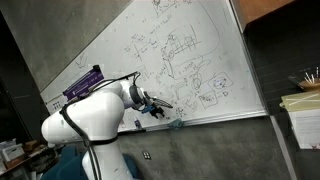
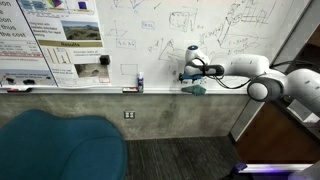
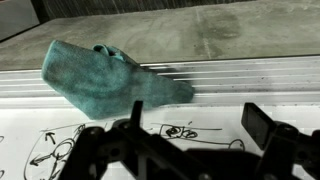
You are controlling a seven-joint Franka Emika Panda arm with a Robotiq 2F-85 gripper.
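A teal cloth (image 3: pixel 112 84) lies crumpled along the tray at the whiteboard's lower edge, left of centre in the wrist view. The same cloth (image 1: pixel 176 124) shows small on the ledge in exterior view 1. My gripper is open close to the whiteboard (image 3: pixel 110 170), its fingers wide apart with only board and marker lines between them. In exterior view 2 the gripper (image 2: pixel 184 77) is just above the cloth (image 2: pixel 194 90), a little to its left. No contact between fingers and cloth shows in the wrist view.
On the ledge a bottle (image 2: pixel 140 81) stands farther left, near posters (image 2: pixel 75 50). A teal chair (image 2: pixel 65 145) is in front of the wall. Paper and a pen holder sit on a shelf (image 1: pixel 303 103) at the right. Dark carpet lies below the board.
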